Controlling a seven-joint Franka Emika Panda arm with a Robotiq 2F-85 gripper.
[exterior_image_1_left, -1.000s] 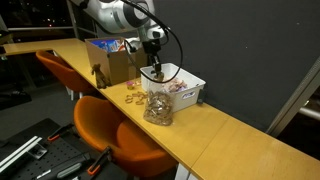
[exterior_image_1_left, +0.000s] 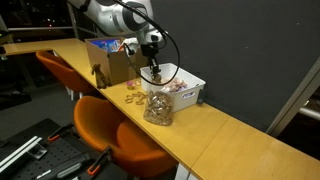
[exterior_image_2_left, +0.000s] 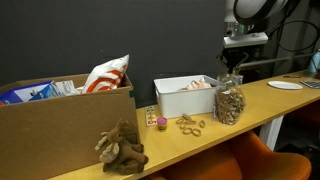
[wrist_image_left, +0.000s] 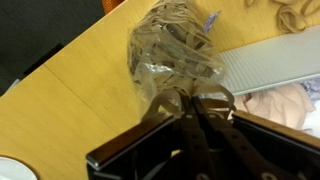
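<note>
A clear container or bag of brown bands (exterior_image_1_left: 158, 108) stands on the yellow table; it also appears in the exterior view 2 (exterior_image_2_left: 229, 106) and beneath my fingers in the wrist view (wrist_image_left: 172, 50). Over it hangs my gripper (exterior_image_1_left: 155, 72), its fingers shut. Tan band loops (wrist_image_left: 222, 96) spread out on both sides of the fingertips in the wrist view, seemingly pinched between them. The fingertips stand close above the container's top, and whether the loops touch what is inside cannot be told. Several loose loops (exterior_image_2_left: 187, 121) lie on the table nearby.
Behind the container stands a white box (exterior_image_2_left: 182, 104) with cloth-like items inside. A large cardboard box (exterior_image_2_left: 65, 130), a brown plush toy (exterior_image_2_left: 122, 149) and a small pink-topped jar (exterior_image_2_left: 162, 124) are farther along. Orange chairs (exterior_image_1_left: 105, 130) line the front edge. Table right of the container has a white plate and other things on it.
My gripper has shifted only slightly over the container and is now a little lower than about a second ago. The container and the white box have not moved.
</note>
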